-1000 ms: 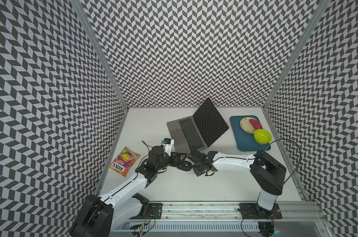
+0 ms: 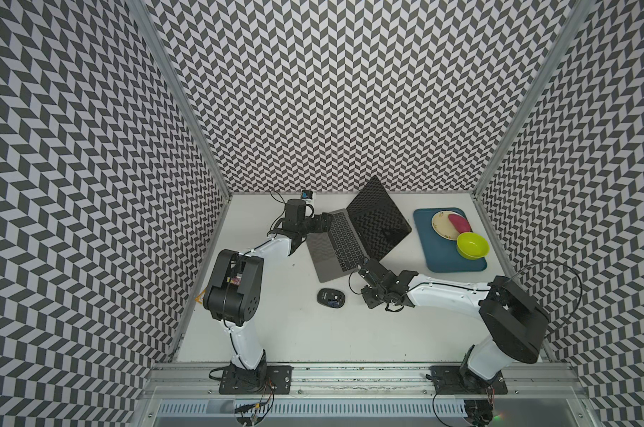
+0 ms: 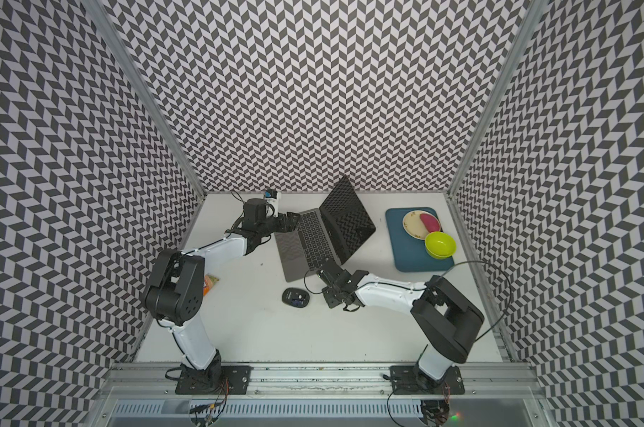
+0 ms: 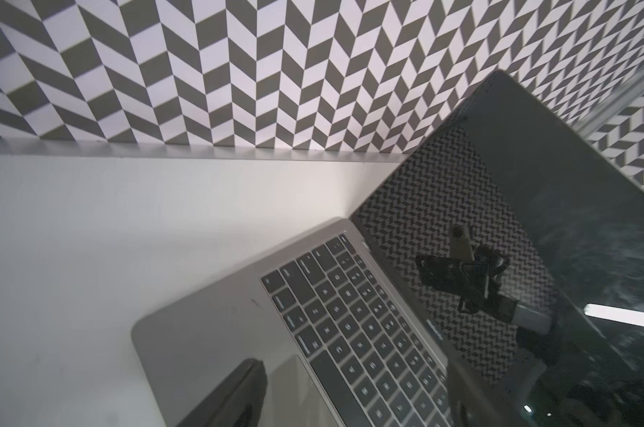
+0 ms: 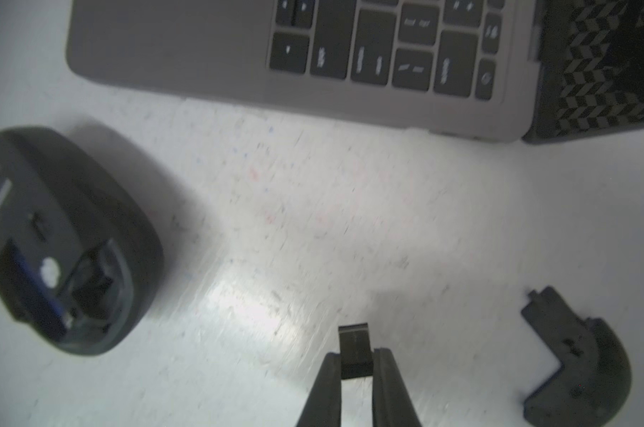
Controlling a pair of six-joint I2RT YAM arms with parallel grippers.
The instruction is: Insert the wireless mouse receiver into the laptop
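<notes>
Between the fingertips of my right gripper sits a small black receiver, held above the white table just off the laptop's near side edge. The open grey laptop lies beyond it, apart from the receiver, its side edge visible. My left gripper hovers over the laptop's palm rest and keyboard, fingers parted with nothing between them. The black mouse lies upside down with its compartment uncovered. Its curved cover rests on the table to the right in the right wrist view.
The raised laptop screen leans over the keyboard's right side. A blue tray carries a plate and a green bowl. Part of an orange packet shows behind the left arm. The front middle of the table is clear.
My left gripper has moved from the mouse up to the laptop's far left side. My right gripper has moved right, away from the mouse. The left arm now covers the snack packet.
</notes>
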